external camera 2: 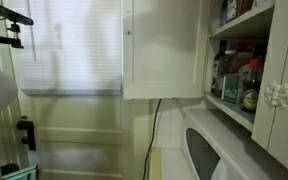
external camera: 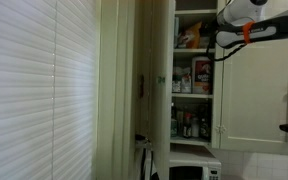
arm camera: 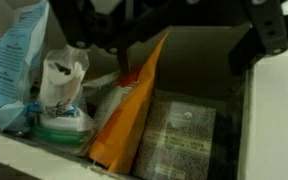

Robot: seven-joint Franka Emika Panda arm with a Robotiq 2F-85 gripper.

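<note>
My gripper stands open in the wrist view, its two dark fingers apart at the top and nothing held between them. Below and beyond it, on a shelf, is an orange packet (arm camera: 127, 122) standing at a slant. Right of that sits a box with a printed label (arm camera: 174, 138). To the left are a clear bag with a green base (arm camera: 62, 100) and a light-blue bag (arm camera: 14, 65). In exterior view 1 the white arm (external camera: 259, 32) reaches from the right to the cupboard's upper shelves; the fingers are hard to make out there.
The cupboard's open door (external camera: 162, 90) stands left of the shelves, and a closed door (external camera: 256, 100) lies to the right. Bottles (external camera: 192, 125) fill a lower shelf. A white microwave (external camera: 194, 165) sits below. Window blinds (external camera 2: 69, 50) cover the left side.
</note>
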